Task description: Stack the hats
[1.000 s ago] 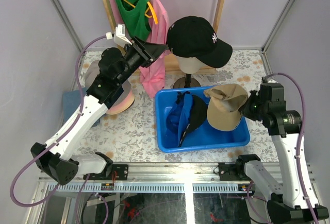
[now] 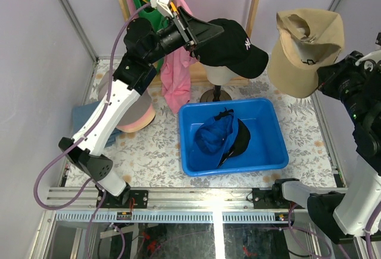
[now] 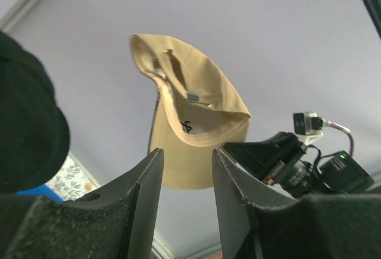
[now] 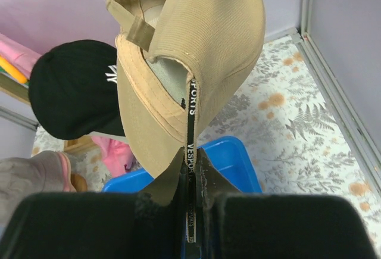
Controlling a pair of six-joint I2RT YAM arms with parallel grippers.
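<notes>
A black NY cap sits on a white head stand at the back centre; it shows at left in the left wrist view and right wrist view. My right gripper is shut on a tan cap, lifted to the right of it; in the right wrist view the cap's edge is between the fingers. My left gripper is part open over the black cap, nothing visible between its fingers. A blue-and-black cap lies in the blue bin.
Clothes on hangers hang from a wooden rack behind. A grey-and-pink item is at left, partly behind the left arm. Bare patterned floor shows right of the bin.
The tan cap has risen out of the bin area with my right gripper, moving up and right. My left gripper has moved toward the back and right, over the black cap's left side.
</notes>
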